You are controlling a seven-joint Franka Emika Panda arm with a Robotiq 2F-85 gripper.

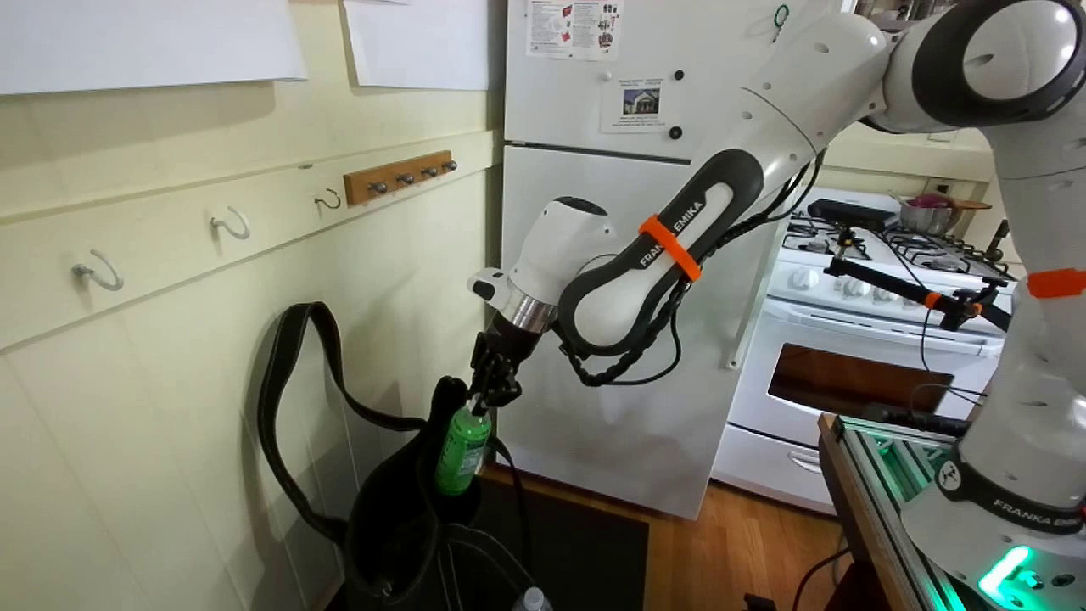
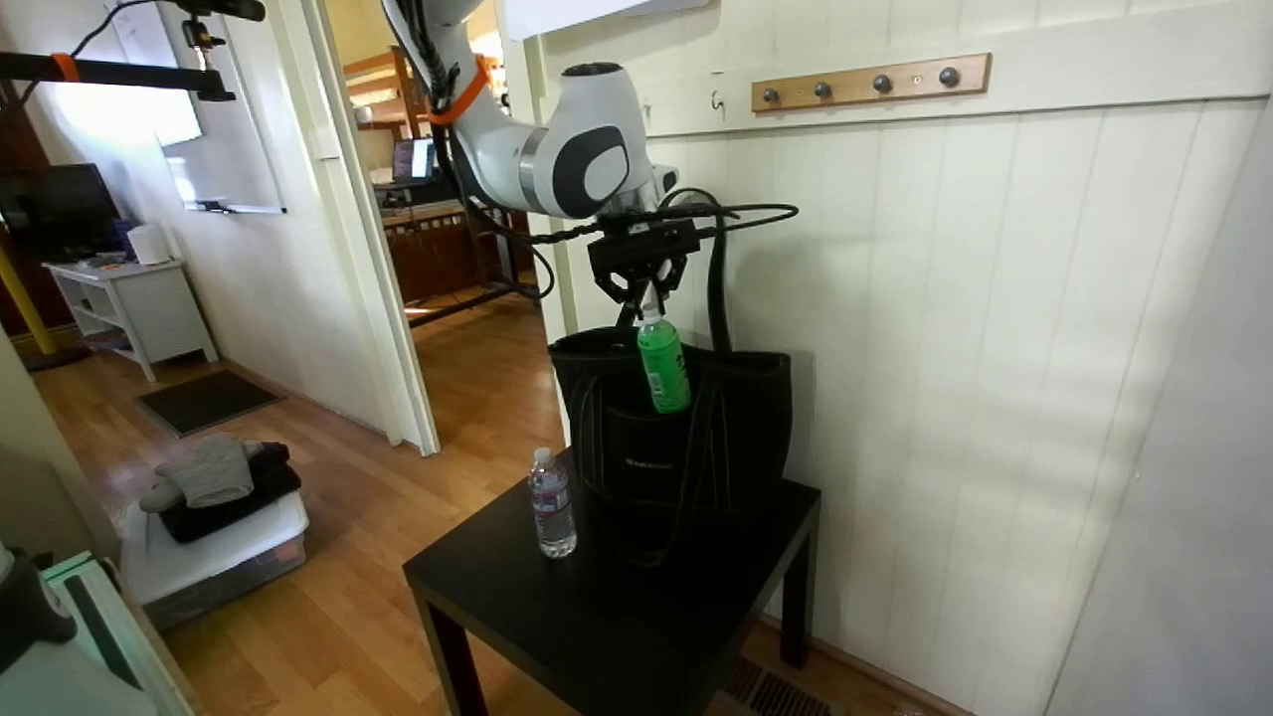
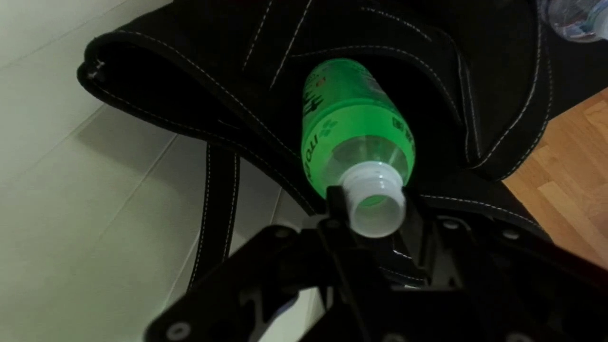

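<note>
My gripper is shut on the white neck of a green bottle, which has no cap on it. The bottle hangs tilted, its base pointing down at the black tote bag. From the wrist view, its lower end lies over the bag's front pocket opening; how far inside it reaches, I cannot tell. In exterior view 2 the whole green body shows in front of the bag's upper front. The bag stands on a black table against the wall, its main opening gaping beside the bottle.
A clear water bottle stands on the table in front of the bag. One bag strap arches up against the wall. Hooks and a wooden peg rack are on the wall above. The table's front part is bare but for the clear water bottle.
</note>
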